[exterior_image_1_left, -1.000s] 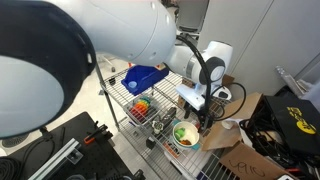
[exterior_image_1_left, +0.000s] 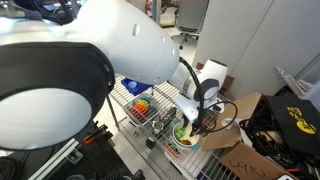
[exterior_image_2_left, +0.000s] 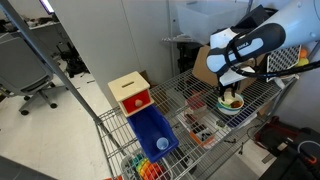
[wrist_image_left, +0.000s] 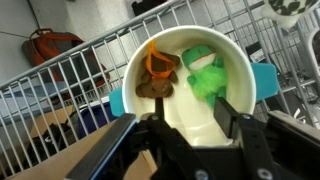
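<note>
A white pot (wrist_image_left: 196, 127) with teal handles stands on a wire rack, seen from above in the wrist view. Inside it lie a green frog-like toy (wrist_image_left: 205, 75) and, to its left, a brown toy (wrist_image_left: 155, 78) with an orange strip. My gripper is open above the pot, its dark fingers apart over the near side with nothing visible between them. Both toys sit beyond the fingertips in that view. Exterior view 1 shows the pot (exterior_image_1_left: 186, 146) under the white arm; exterior view 2 shows it (exterior_image_2_left: 231, 107) below the gripper, partly hidden.
A blue bin (exterior_image_2_left: 152, 131) and a wooden box with a red drawer (exterior_image_2_left: 131, 92) stand further along the rack. A bowl of colourful items (exterior_image_1_left: 143, 107) is left of the pot. Cardboard (exterior_image_1_left: 245, 163) and black bags (exterior_image_1_left: 293, 125) crowd the right side.
The arm has come lower and slightly left in exterior view 1, bringing my gripper closer to the pot. The pot and the surrounding objects look unmoved.
</note>
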